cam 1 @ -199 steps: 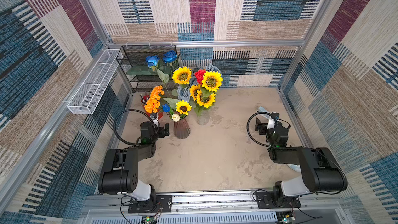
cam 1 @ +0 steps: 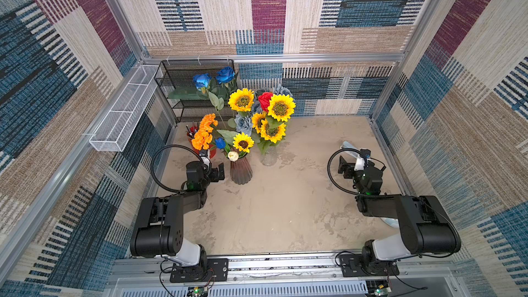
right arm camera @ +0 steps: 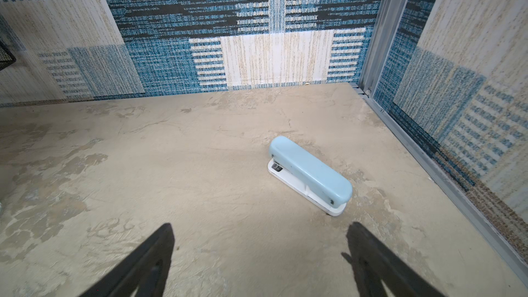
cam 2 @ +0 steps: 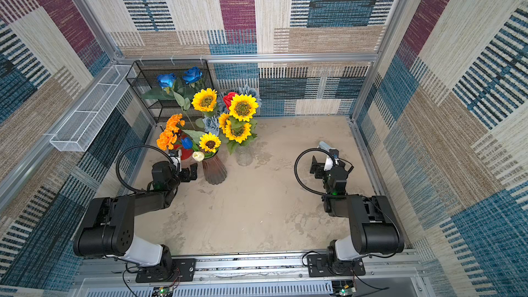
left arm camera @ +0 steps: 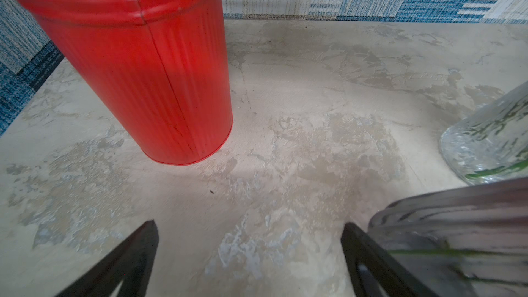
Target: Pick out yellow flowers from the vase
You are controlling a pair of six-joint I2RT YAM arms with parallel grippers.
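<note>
Several yellow sunflowers [cam 1: 281,107] rise at the back left of the table, mixed with grey-blue blooms and a red rose. A smaller sunflower [cam 2: 210,143] leans over the ribbed brown vase [cam 1: 241,171] in front. Just behind it stands a clear glass vase [cam 2: 244,156] with stems inside, also partly visible in the left wrist view. My left gripper is open left of the brown vase, with only tabletop between its fingers. Far to the right, my right gripper is open and empty, with a stapler beyond it.
A red bucket [left arm camera: 181,88] stands ahead of the left gripper, with orange flowers [cam 1: 204,132] above it. Blue roses [cam 1: 225,74] rise before a black mesh rack [cam 1: 181,66]. The light-blue stapler [right arm camera: 310,170] lies at right. The table's middle is clear.
</note>
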